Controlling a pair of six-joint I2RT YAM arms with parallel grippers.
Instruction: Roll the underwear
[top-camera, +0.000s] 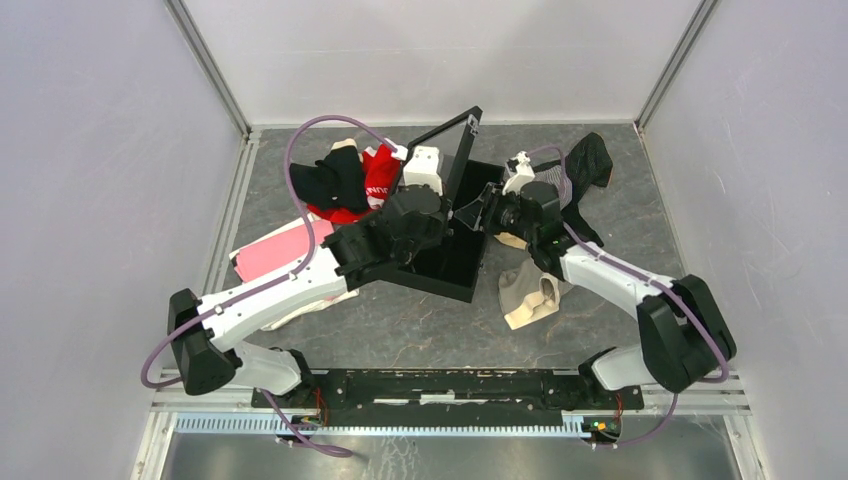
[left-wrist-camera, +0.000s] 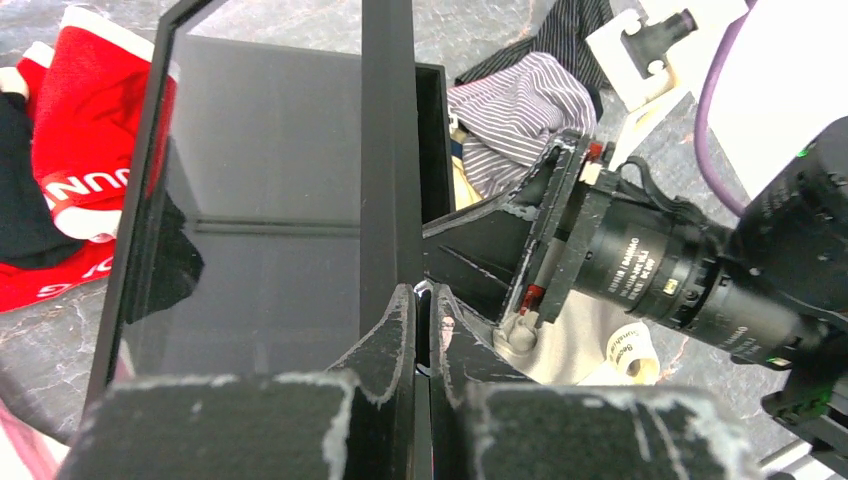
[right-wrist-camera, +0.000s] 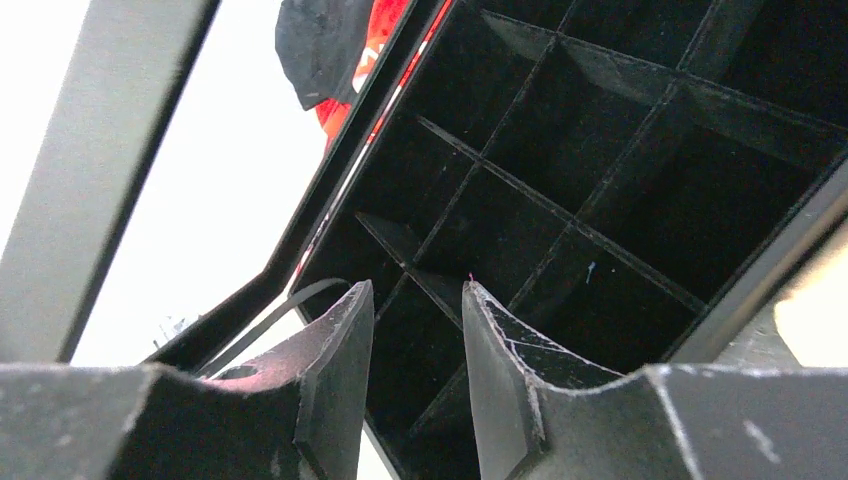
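Note:
A black box (top-camera: 440, 288) stands in the middle, its glazed lid (top-camera: 462, 165) raised and tilted to the left. My left gripper is shut on the lid's black edge (left-wrist-camera: 390, 150). From the right, my right gripper (top-camera: 480, 213) reaches over the box under that edge. In the right wrist view its fingers (right-wrist-camera: 345, 340) stand a little apart over empty compartments (right-wrist-camera: 520, 225); whether they pinch anything is unclear. Underwear lies around: red (top-camera: 380, 172) and black (top-camera: 335, 182) at left, pink (top-camera: 275, 250) below, grey-beige (top-camera: 535, 295) at right.
Behind the right gripper lie striped cloth (left-wrist-camera: 515, 110) and dark cloth (top-camera: 590, 165), partly hidden. Both arms meet closely above the box. The grey table (top-camera: 440, 340) is bare in front and at far right.

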